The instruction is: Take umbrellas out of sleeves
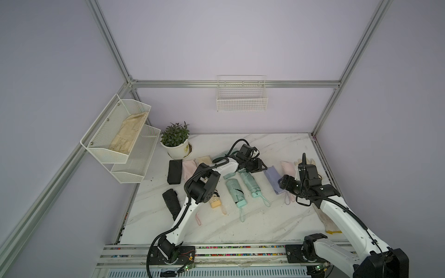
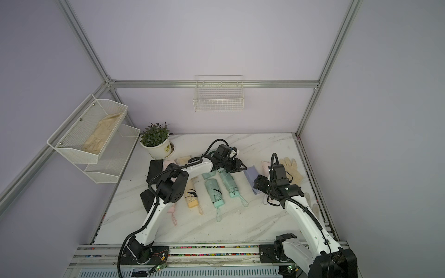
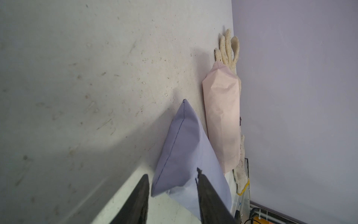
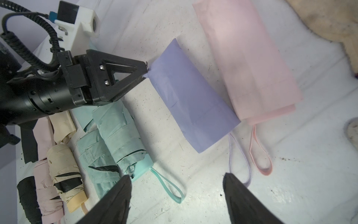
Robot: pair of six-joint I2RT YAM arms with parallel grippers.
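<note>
A purple sleeve (image 4: pixel 194 100) lies on the table with a thin purple strap (image 4: pixel 246 164) coming out at its near end; any umbrella inside is hidden. At its far corner is my left gripper. In the left wrist view, its fingers (image 3: pixel 139 201) stand apart with the sleeve's corner between and just beyond them; a firm grip does not show. My right gripper is open above the near side, nothing between its fingers. A pink sleeve (image 4: pixel 253 59) with a pink strap (image 4: pixel 266 169) lies to the right of the purple one.
Left of the purple sleeve lie two mint umbrellas (image 4: pixel 123 138), a yellow one (image 4: pixel 67 171), a pink one (image 4: pixel 46 186) and a black one (image 1: pixel 171 202). Other sleeves, such as a black one (image 1: pixel 174 172), lie behind them. A potted plant (image 1: pixel 175 139) stands back left. Gloves (image 2: pixel 291 167) lie at the right.
</note>
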